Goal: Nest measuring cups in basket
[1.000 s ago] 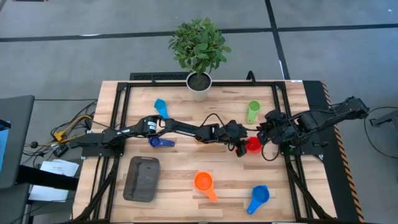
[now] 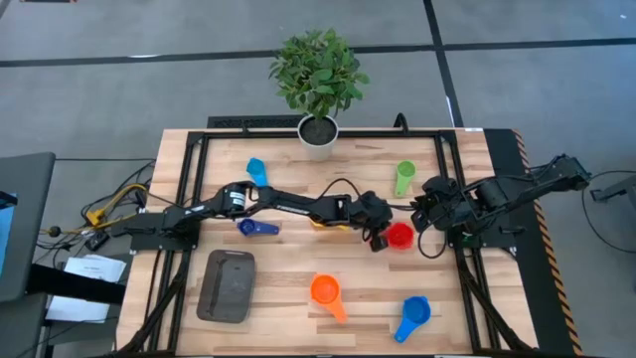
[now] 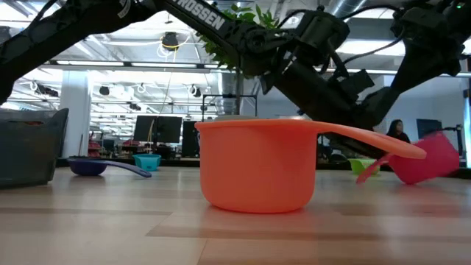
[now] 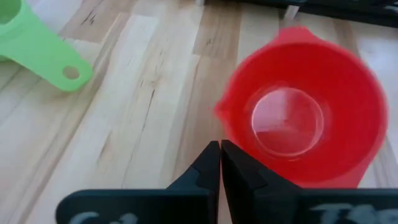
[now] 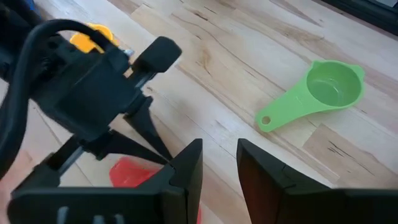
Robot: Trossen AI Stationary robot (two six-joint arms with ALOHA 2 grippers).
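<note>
My left gripper is shut with its fingertips together and nothing between them. Just beyond those tips is the red cup, its bowl opening toward the camera; the fingers hide its handle. In the low view the red cup looks tilted, handle down toward the left. My right gripper stands open and empty, with the green cup on the table beyond it. Orange cup, blue cup, purple cup and teal cup lie apart. The dark grey basket looks empty.
Under the left arm lies a yellow cup, partly covered. A potted plant stands at the back edge. Both arms' ends are close together around the red cup. The table's front middle has bare wood.
The left gripper has shifted slightly left in the high view. The right gripper stays open.
</note>
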